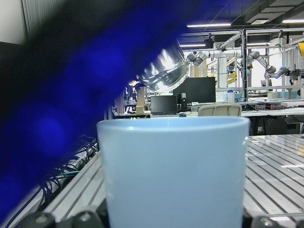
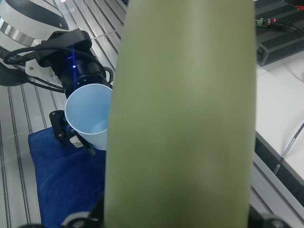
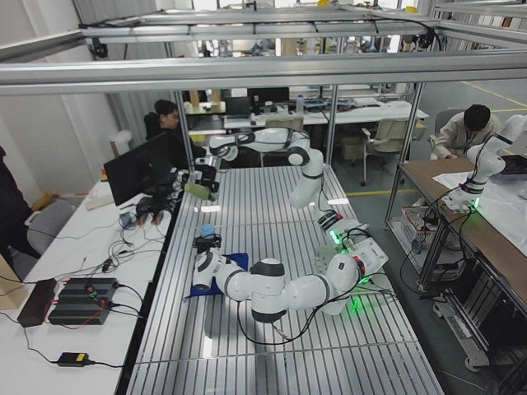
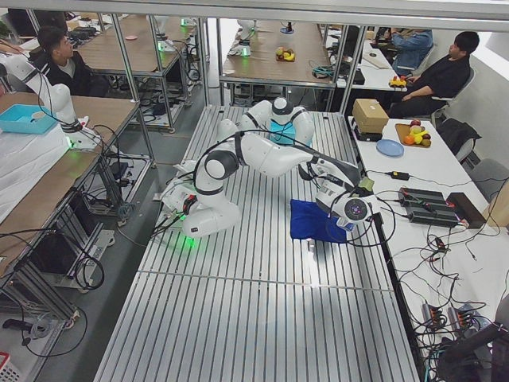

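Note:
My left gripper [image 3: 207,242] is shut on a light blue cup [image 3: 208,231], which fills the lower middle of the left wrist view; in the right wrist view the cup [image 2: 88,114] is open side up. My right gripper holds an olive-green cylindrical object [image 3: 198,191] above and behind the cup; it fills the middle of the right wrist view [image 2: 180,109], and its top and bottom are not fully seen there. A blue cloth [image 4: 316,223] lies on the slatted table beneath the left gripper.
The slatted table [image 4: 238,318] is mostly clear. Along its side runs a white desk [image 3: 99,337] with black boxes [image 3: 82,300], cables and a monitor [image 3: 136,169]. A cyan object [image 4: 282,131] shows behind the arms.

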